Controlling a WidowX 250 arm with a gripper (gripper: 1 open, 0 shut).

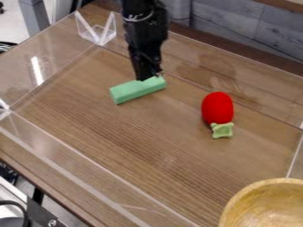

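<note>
My gripper (144,69) is at the upper middle, shut, with nothing visible between its fingers. It hangs just behind a light green block (137,89) lying on the wooden table. To the right lies a red rounded object (217,107) with a small pale green piece (222,130) at its lower end.
A yellow bowl (270,207) occupies the bottom right corner. Clear plastic pieces stand at the upper left and left edge. The lower middle of the table (142,160) is bare. A grey wooden wall runs along the back right.
</note>
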